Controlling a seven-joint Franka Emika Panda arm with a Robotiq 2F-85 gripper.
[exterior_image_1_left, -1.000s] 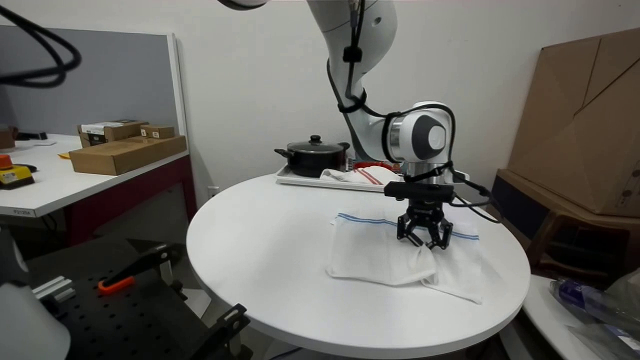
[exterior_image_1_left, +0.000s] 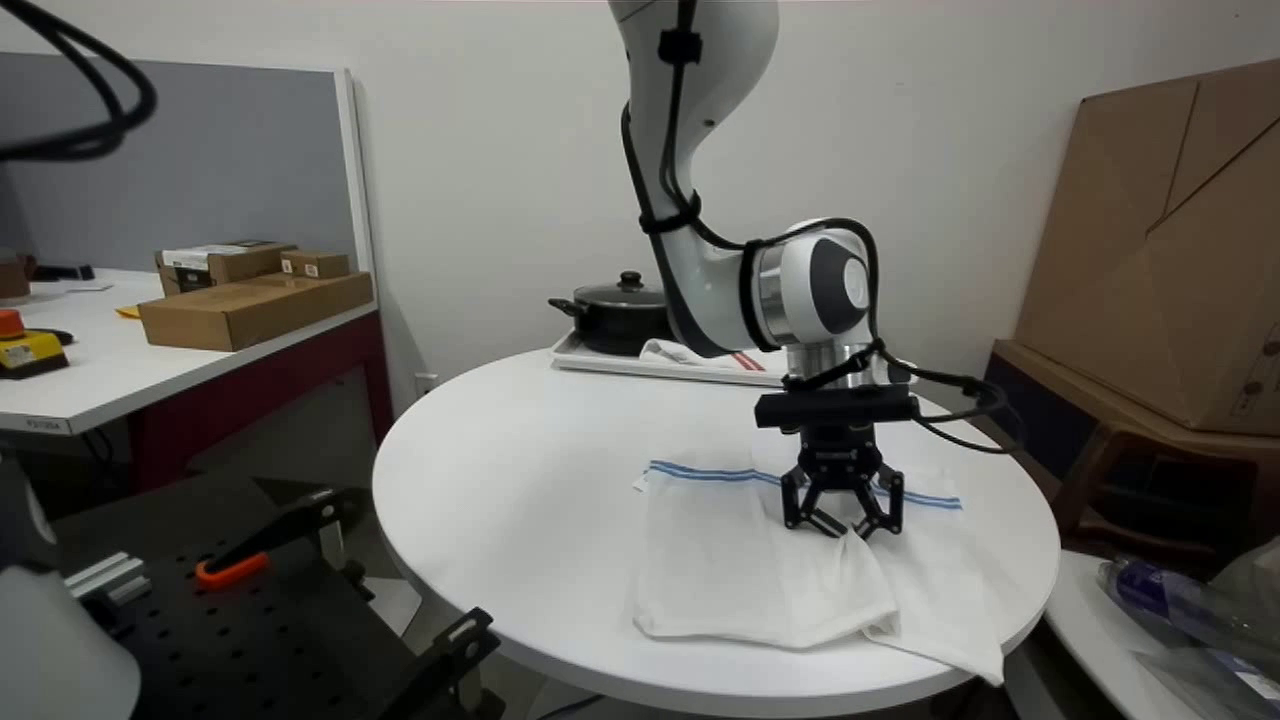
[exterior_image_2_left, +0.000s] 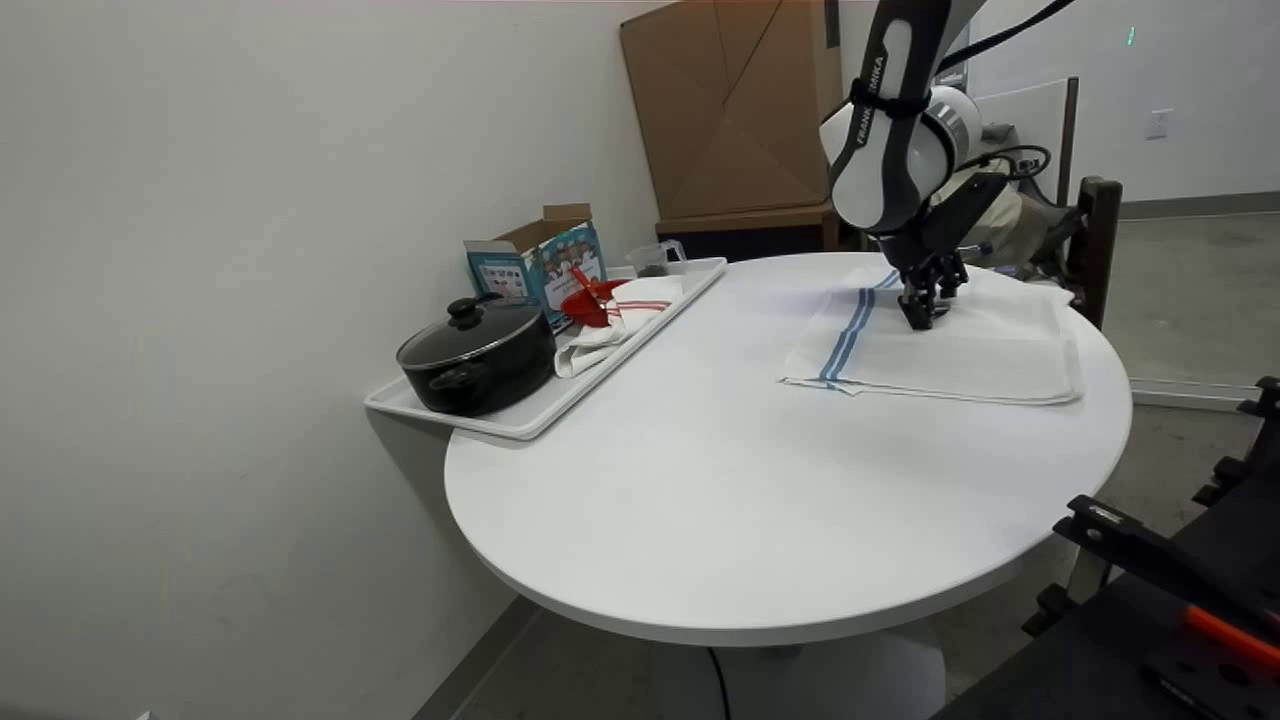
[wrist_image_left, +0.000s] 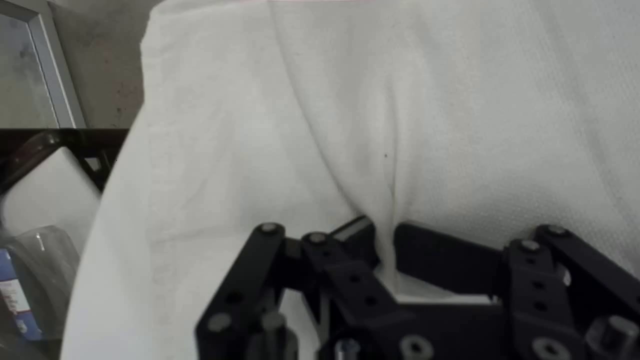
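A white towel (exterior_image_1_left: 720, 570) with blue stripes lies spread and partly folded on the right side of the round white table. Its near right corner reaches the table's front edge in exterior view 1. Low over the towel, my gripper is shut on a raised pleat of the cloth, which runs between the two black fingertips in the wrist view. In exterior view 2 the blue stripes (exterior_image_2_left: 854, 330) run along the towel's side nearer the tray, and the gripper (exterior_image_2_left: 930, 314) is down at the cloth.
Along the wall, a white tray (exterior_image_2_left: 528, 422) holds a lidded black pot (exterior_image_2_left: 474, 360), a blue box (exterior_image_2_left: 564, 266), a red item (exterior_image_2_left: 590, 304) and a red-striped cloth (exterior_image_2_left: 624, 318). The table's left part is bare. A brown chair (exterior_image_1_left: 1116, 480) stands close on the right.
My gripper has moved slightly left and toward the front edge in exterior view 1. The towel has slid along with it, its near corner now at the table's edge.
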